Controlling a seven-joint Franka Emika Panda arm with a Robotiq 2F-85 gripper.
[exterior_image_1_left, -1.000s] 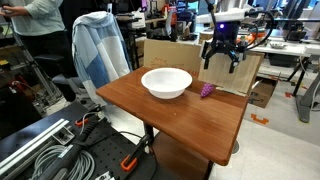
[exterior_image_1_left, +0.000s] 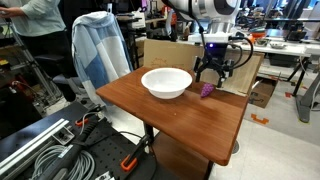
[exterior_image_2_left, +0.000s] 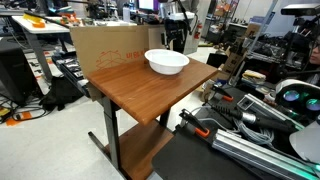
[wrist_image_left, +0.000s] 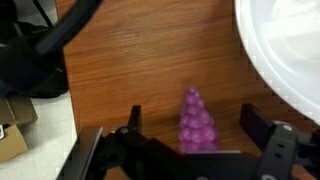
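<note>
A bumpy purple object (wrist_image_left: 198, 125), shaped like a small bunch of grapes, lies on the wooden table (exterior_image_1_left: 190, 122). In exterior view 1 the purple object (exterior_image_1_left: 207, 89) is just right of a white bowl (exterior_image_1_left: 167, 81). Directly above it hangs my open gripper (exterior_image_1_left: 210, 79), its fingers apart. From the wrist camera, the object shows between the two fingers, its lower end hidden by the gripper body. In exterior view 2 the bowl (exterior_image_2_left: 167, 62) hides the purple object, and the gripper (exterior_image_2_left: 178, 46) is behind the bowl.
The bowl's rim (wrist_image_left: 262, 62) is close on the gripper's right side in the wrist view. Cardboard panels (exterior_image_1_left: 180, 55) stand along the table's back edge. The front half of the tabletop is bare.
The bowl and the purple object have not moved.
</note>
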